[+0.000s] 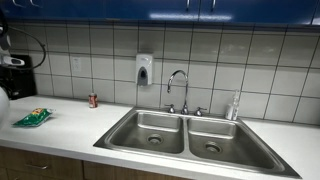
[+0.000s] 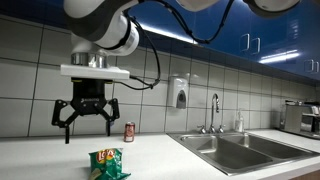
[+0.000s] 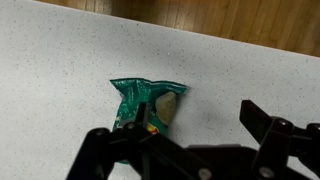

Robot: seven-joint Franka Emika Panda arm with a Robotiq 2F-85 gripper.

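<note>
A green snack bag [image 3: 145, 105] lies flat on the white counter; in the wrist view part of it is hidden behind the gripper. The same bag [image 2: 106, 163] shows near the counter's front in exterior view 2, and at the far left of exterior view 1 [image 1: 34, 117]. My gripper [image 2: 83, 131] hangs above the counter behind and over the bag, its fingers spread wide with nothing between them. In the wrist view the open gripper has its two dark fingers apart, the left one over the bag's lower edge.
A red can [image 2: 129, 132] stands upright toward the wall, right of the gripper. A double steel sink [image 1: 190, 137] with a faucet [image 1: 178, 88] takes up the counter to the right. A soap bottle [image 1: 233, 106] stands behind it. Blue cabinets [image 1: 200, 10] hang overhead.
</note>
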